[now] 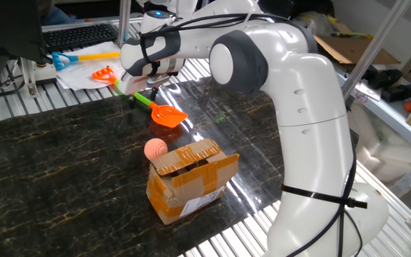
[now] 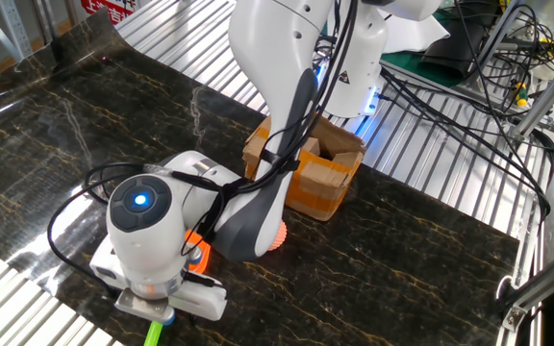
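Observation:
A toy shovel with an orange scoop (image 1: 169, 116), green shaft and orange handle lies at the far edge of the dark mat. Over its green shaft hangs my gripper (image 1: 143, 98), pointing down, its two fingers apart on either side of the shaft. Whether they touch the shaft cannot be told. From the other side, the gripper's white body (image 2: 198, 295) covers the fingers, and only the end of the green shaft (image 2: 154, 333) shows below it. A pink ridged ball (image 1: 155, 148) sits beside an open cardboard box (image 1: 191, 187) bound with orange tape.
A second shovel with a blue handle and yellow shaft (image 1: 100, 56) lies on white paper beyond the mat, near a black keyboard (image 1: 80, 36). The dark mat (image 1: 56, 171) is bare to the left of the box. Metal frame posts stand around the table.

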